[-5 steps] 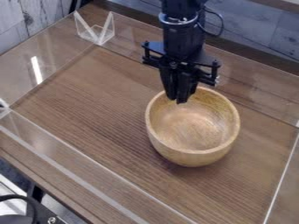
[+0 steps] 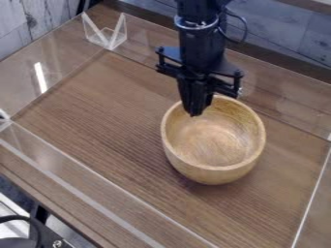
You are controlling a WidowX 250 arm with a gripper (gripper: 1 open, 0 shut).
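A dark robot gripper hangs down from the top centre, its fingertips just over the back left rim of a round, light tan bowl on the wooden table. I cannot tell whether the fingers are open or shut, or whether they touch the rim. The bowl looks empty.
The wooden table is bare to the left and in front of the bowl. Clear plastic brackets stand at the upper left and left edge. Walls border the back, and a dark cable lies at the bottom left corner.
The gripper has shifted very slightly over the last second near the bowl's back rim. The bowl stays in about the same place.
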